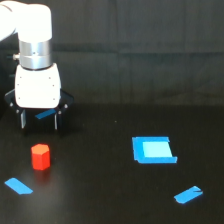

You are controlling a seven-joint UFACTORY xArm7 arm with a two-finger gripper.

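A red block [40,157] rests on the black table at the left. Above and behind it hangs my white-bodied gripper [40,122], pointing down with its dark fingers spread apart. Nothing shows between them except a strip of blue tape [46,114] on the table beyond. The block stands apart from the fingers in this view. On the right half of the table lies a blue-bordered square [139,151] with a pale centre.
Pieces of blue tape mark the table at the front left [18,186] and front right [188,194]. Between the block and the bordered square the surface is bare. A dark curtain [140,50] closes off the back.
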